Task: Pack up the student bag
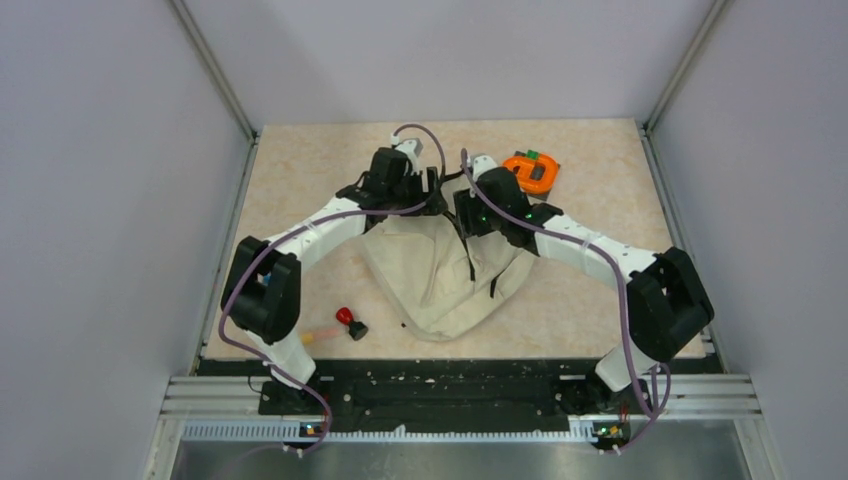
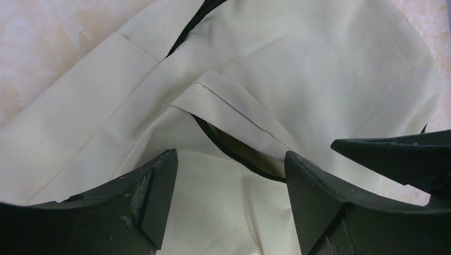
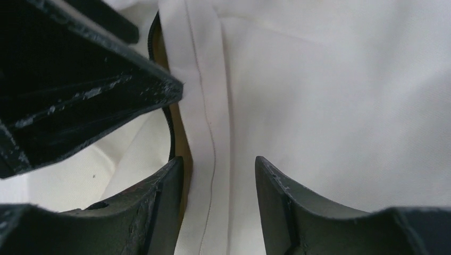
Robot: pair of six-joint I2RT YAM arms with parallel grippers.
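Observation:
The cream cloth bag (image 1: pixel 430 290) lies flattened mid-table, with dark-edged openings. Both grippers are at its upper part, close together. My left gripper is open, its fingertips over a folded flap beside a black-edged slit. My right gripper is open too, its fingertips either side of the flap's pale seamed strip, along a dark opening. The other gripper's black fingers show in both wrist views.
An orange case (image 1: pixel 546 170) with a green piece sits behind the bag at the right. A red-and-black object (image 1: pixel 350 323) and a pale yellow-pink item (image 1: pixel 318 334) lie front left. The right front of the table is clear.

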